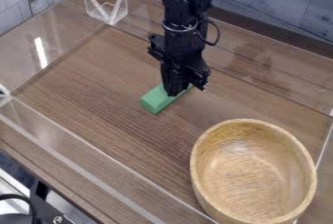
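My black gripper [174,77] reaches down from the top centre to just over a green rectangular block [159,100], which lies on the wooden table and is partly covered by the gripper. Whether the fingers are open or closed on the block is too unclear to tell.
A large beige bowl [254,169] fills the lower right of the table. The left of the wooden surface [92,111] is clear. A grey wall panel stands along the back, with small white brackets at the left edges.
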